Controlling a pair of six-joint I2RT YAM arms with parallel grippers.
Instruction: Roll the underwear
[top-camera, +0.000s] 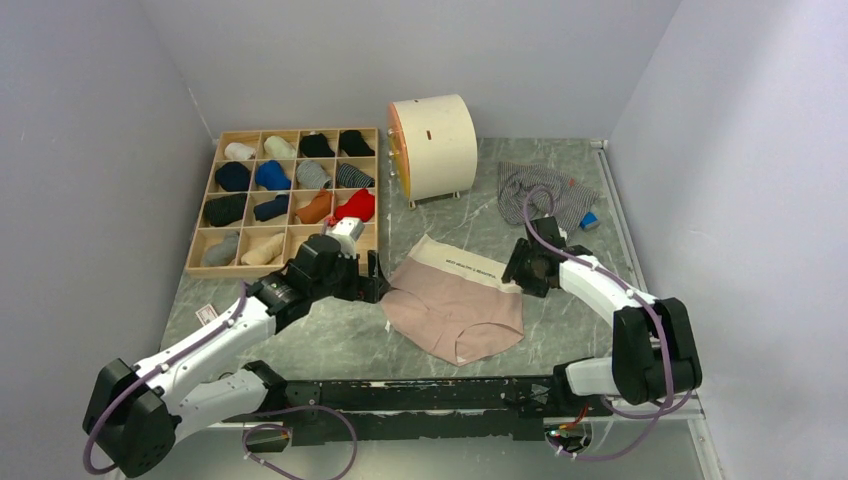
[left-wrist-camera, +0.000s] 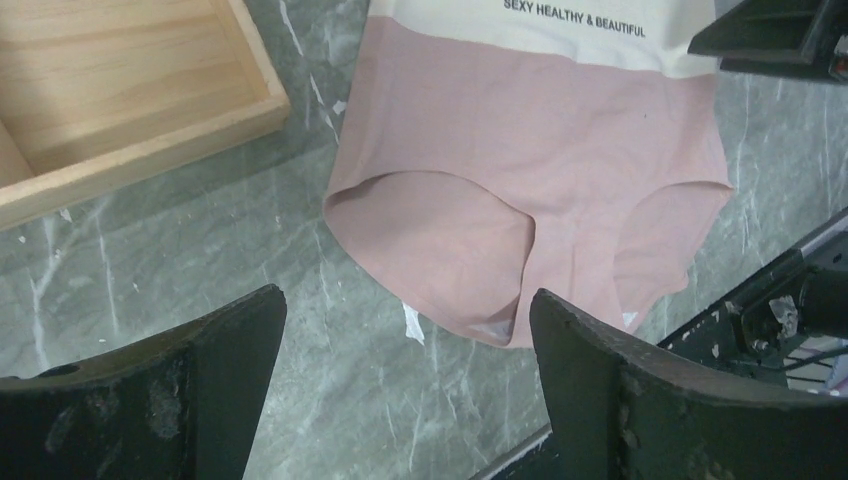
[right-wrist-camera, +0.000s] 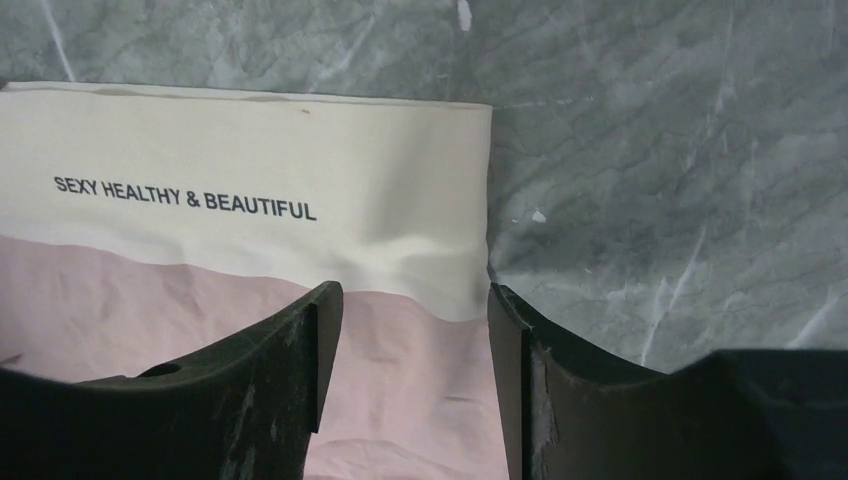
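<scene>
The pink underwear (top-camera: 452, 315) lies flat on the grey table, its cream waistband (right-wrist-camera: 200, 150) printed "SEXY HEALTHY & BEAUTIFUL" along the back edge. My left gripper hovers open over the table beside the underwear's left side, with nothing held. My right gripper is open above the right end of the waistband, its fingertips either side of the band's lower right part, near the fabric's right edge.
A wooden divided box (top-camera: 217, 140) of rolled garments stands back left, close to the left gripper. A cream drum (top-camera: 435, 145) is at the back, with a striped cloth (top-camera: 540, 190) and blue block (top-camera: 589, 221) back right. Bare table lies front left.
</scene>
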